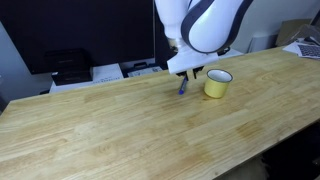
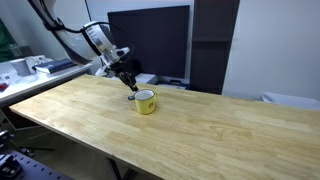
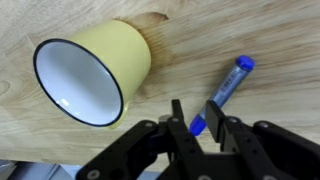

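Observation:
A blue marker (image 3: 228,88) lies slantwise on the wooden table, just ahead of the fingers in the wrist view; in exterior view 1 the marker (image 1: 183,88) sits left of the mug. My gripper hangs low over the marker's near end, its fingertips apart and nothing clearly held between them. Beside it stands a pale yellow mug (image 3: 127,50) with a white inside, empty as far as shows. The mug (image 2: 145,106) is upright in exterior view 2. No contact between the gripper and the mug shows.
Much of the wooden table (image 1: 90,125) is bare, especially left of the marker and towards the front. Dark panels and several boxes (image 1: 70,75) stand beyond the back edge. Papers (image 1: 303,49) lie at the far right.

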